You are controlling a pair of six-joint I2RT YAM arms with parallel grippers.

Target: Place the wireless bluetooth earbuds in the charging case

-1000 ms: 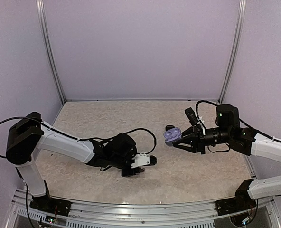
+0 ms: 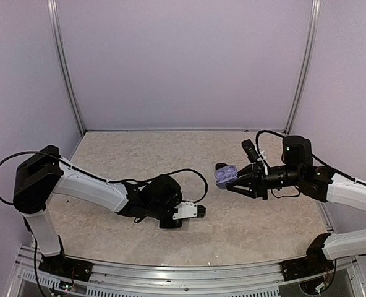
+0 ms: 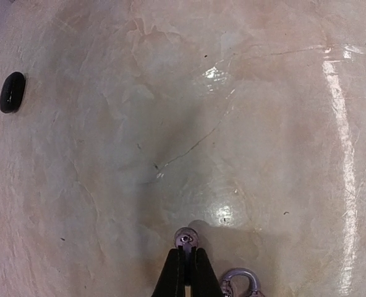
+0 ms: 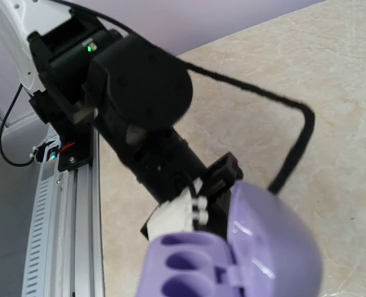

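In the left wrist view, my left gripper is low over the table and shut on a purple earbud (image 3: 186,236), whose shiny rounded end pokes out past the fingertips. A second earbud (image 3: 240,273), curved and purple, rests just right of the fingers and is cut off by the frame's bottom edge. The purple charging case (image 2: 225,176) is held off the table at the right, its lid open, by my right gripper (image 2: 237,184). In the right wrist view, empty round wells show in the case (image 4: 186,260); the right fingers are out of that view.
A small black oval object (image 3: 12,93) lies on the table, at far left in the left wrist view. Most of the marble-patterned table (image 2: 170,148) is bare. A black cable (image 4: 257,93) loops from the left arm.
The left arm has shifted slightly right. The right arm and case look still.
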